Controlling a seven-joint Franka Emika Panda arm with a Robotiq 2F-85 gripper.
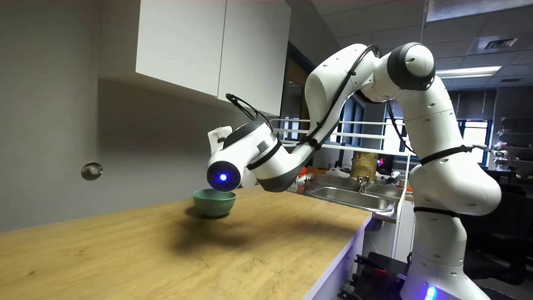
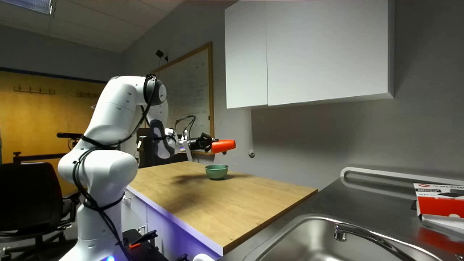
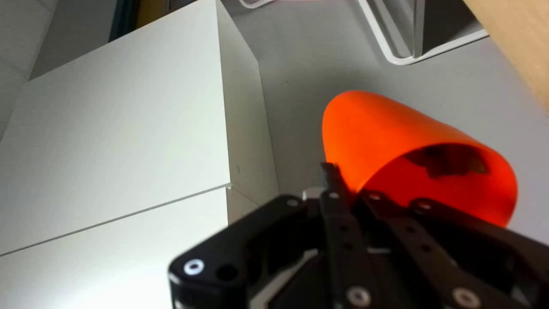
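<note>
An orange cup [image 3: 391, 134] is held tipped on its side, with its wall between the fingers of my gripper, which is shut on it. Some brown stuff [image 3: 453, 160] shows inside the cup in the wrist view. In exterior view 2 the cup [image 2: 223, 145] lies nearly level in the air, above a green bowl [image 2: 216, 172] and clear of it. The bowl [image 1: 214, 203] stands upright on the wooden counter in exterior view 1, where the arm's wrist hides cup and gripper. What the bowl contains cannot be seen.
White wall cabinets [image 2: 326, 52] hang over the counter, close to the arm. A grey wall runs behind the bowl. The wooden counter [image 1: 125, 250] is otherwise bare. The sink [image 2: 304, 239] lies past its end, with a red and white box [image 2: 441, 200] beyond.
</note>
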